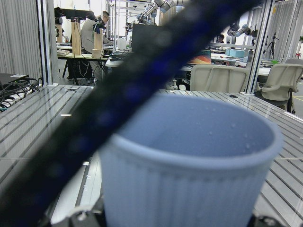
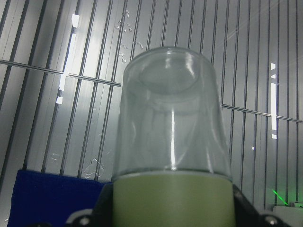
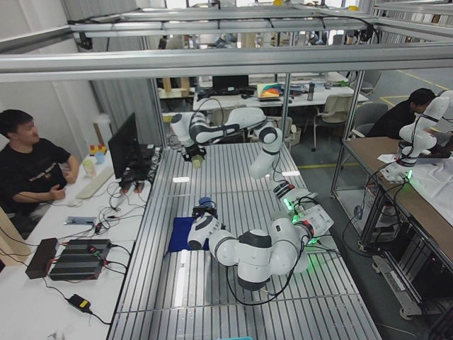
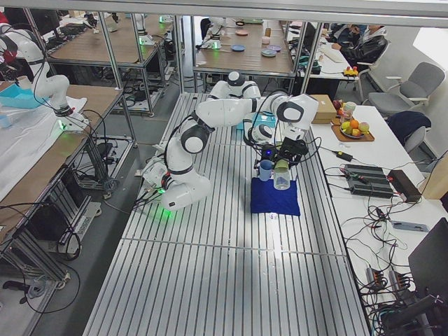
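A light blue ribbed cup (image 1: 184, 184) stands upright close in front of the left wrist camera, held by my left gripper (image 3: 205, 211) low over a dark blue cloth (image 3: 180, 234); a blurred dark bar crosses that view. In the camera right view the blue cup (image 4: 265, 170) is left of a clear cup with green band (image 4: 281, 176). My right gripper (image 3: 194, 154) is shut on this clear cup (image 2: 170, 118), raised toward the far end of the slatted table. In the right wrist view the cup's base is up in the picture and the green band fills the bottom.
The slatted metal table (image 4: 203, 280) is largely clear, with small wet-looking spots beyond the cloth in the right wrist view. A light blue tray (image 4: 245, 124) is at one end. A side desk (image 3: 85, 283) holds monitor, boxes and cables, with a seated person (image 3: 32, 163) beside it.
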